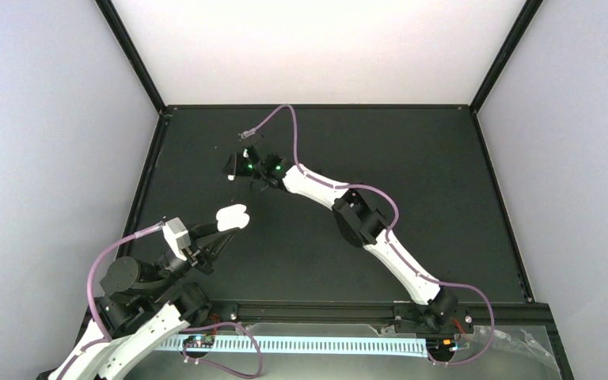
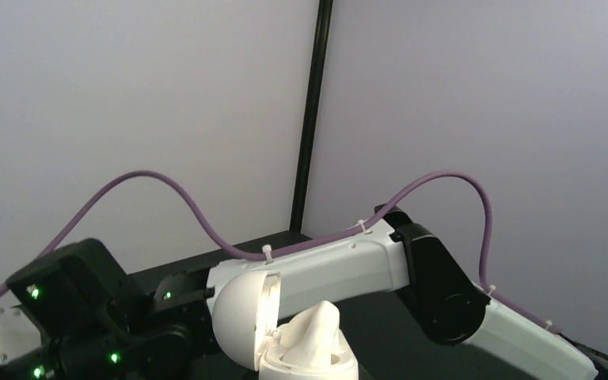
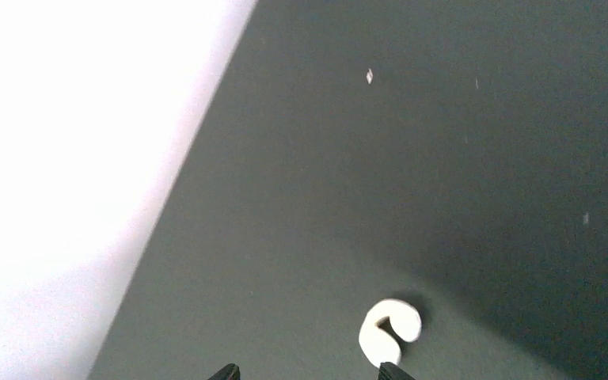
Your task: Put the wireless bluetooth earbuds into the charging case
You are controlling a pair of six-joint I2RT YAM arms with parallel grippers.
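The white charging case [image 1: 232,218] is up in my left gripper [image 1: 223,234], which is shut on it. In the left wrist view the case body [image 2: 307,372] shows with its round lid [image 2: 241,321] swung open, and a white earbud [image 2: 317,336] sits in it. Another white earbud [image 3: 376,336] lies on the dark table in the right wrist view. My right gripper is open above the table, its fingertips just showing at the bottom edge. That earbud is ahead of the right-hand fingertip, and nothing shows held between the fingers.
The black table [image 1: 412,158] is otherwise bare apart from small pale specks. A white wall [image 3: 87,158] rises along one side of the right wrist view. Purple cables [image 1: 294,134] loop above both arms.
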